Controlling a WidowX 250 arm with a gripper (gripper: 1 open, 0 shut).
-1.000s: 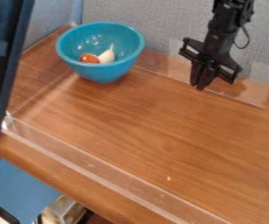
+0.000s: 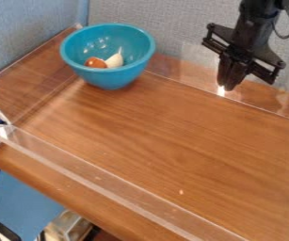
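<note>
My gripper (image 2: pixel 226 87) hangs above the back right of the wooden tray, near its clear back wall, shut with nothing visible between its fingers. A teal bowl (image 2: pixel 117 73) stands at the back left, holding an orange-red item (image 2: pixel 96 63) and a pale, tapered item (image 2: pixel 114 60).
The wooden floor of the tray (image 2: pixel 159 151) is clear in the middle and front. Clear low walls edge it, with grey padded panels (image 2: pixel 21 38) behind and left. Some dark blue and metal items lie outside at the lower left.
My gripper has moved slightly right and up. The bowl has not moved.
</note>
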